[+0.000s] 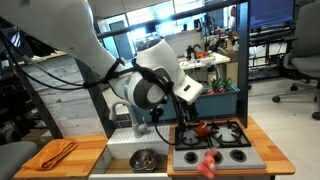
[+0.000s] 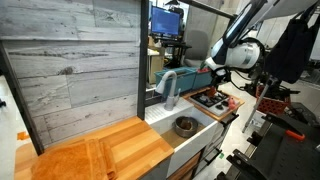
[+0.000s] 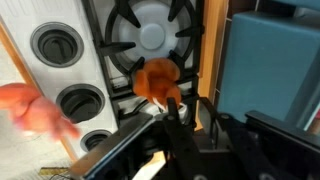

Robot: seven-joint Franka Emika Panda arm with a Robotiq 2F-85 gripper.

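Observation:
My gripper is over the stove (image 1: 217,148), its dark fingers parted in the wrist view. An orange thing (image 3: 156,80) lies on the black grate, close to the tip of one finger; whether they touch, I cannot tell. The same orange thing (image 1: 202,129) shows beside the gripper (image 1: 189,125) in exterior view 1. Apart from the fingers, a blurred pink-red thing (image 3: 36,108) is over the knob side of the stove. It also shows as a pink thing (image 1: 207,163) at the stove's front in exterior view 1.
A metal bowl (image 1: 145,160) sits in the sink beside the stove. Behind the stove stands a blue bin (image 1: 217,105). An orange cloth (image 1: 48,155) lies on the wooden counter at the left. Bare wood (image 1: 268,150) is right of the stove.

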